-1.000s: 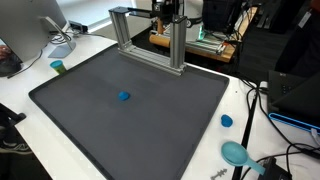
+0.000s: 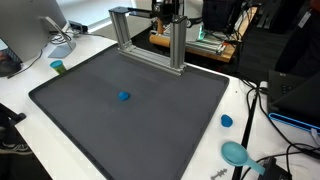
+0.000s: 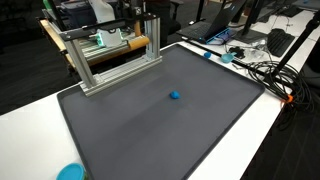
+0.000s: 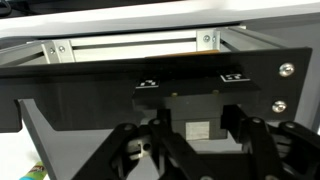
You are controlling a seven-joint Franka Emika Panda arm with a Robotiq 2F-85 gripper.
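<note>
In the wrist view, my gripper is at the long black panel [image 4: 90, 85] of a metal-framed unit. Its dark fingers are closed around a black handle-like block [image 4: 192, 101] on that panel. Black on black makes the exact contact hard to see. Behind the panel a pale open space with metal brackets [image 4: 208, 40] shows. The same unit stands on silver uprights [image 2: 178, 50] at the far edge of the grey mat in exterior view 1, and its metal frame [image 3: 122, 75] is at the upper left in exterior view 2.
A small blue object [image 2: 123, 96] lies on the grey mat [image 2: 150, 130], which is otherwise clear. A second blue piece [image 2: 227, 121] and a turquoise spoon-like item [image 2: 238, 155] lie to the right. A turquoise-topped green container [image 2: 58, 67] stands at the left.
</note>
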